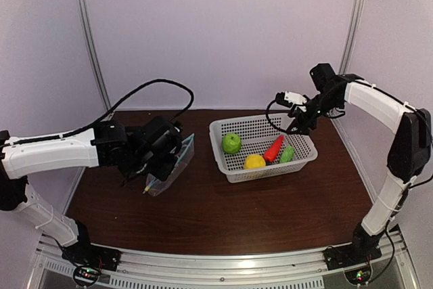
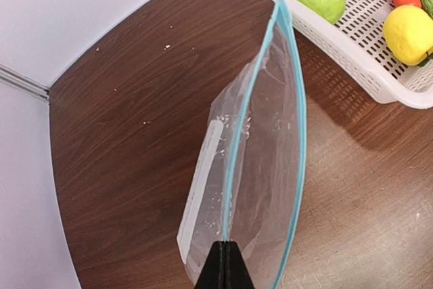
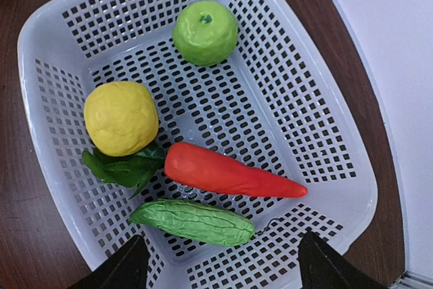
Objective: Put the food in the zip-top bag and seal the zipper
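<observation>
The clear zip top bag (image 2: 264, 147) stands with its mouth parted between two light-blue zipper strips. My left gripper is shut on the rim of the bag at the near end of one strip. From above, the left arm covers part of the bag (image 1: 174, 170). Over the right side of the white basket hovers my right gripper, open and empty, its fingers (image 3: 115, 269) wide apart. Below lie a green cucumber-like vegetable (image 3: 196, 221), a red carrot-shaped one (image 3: 230, 172) with dark leaves, a yellow one (image 3: 122, 118), and a green apple-like one (image 3: 205, 33).
The white perforated basket (image 1: 218, 160) sits right of the bag, with a narrow strip of table between them. Bare brown table (image 1: 223, 218) lies in front of both. Pale walls close in the back and sides.
</observation>
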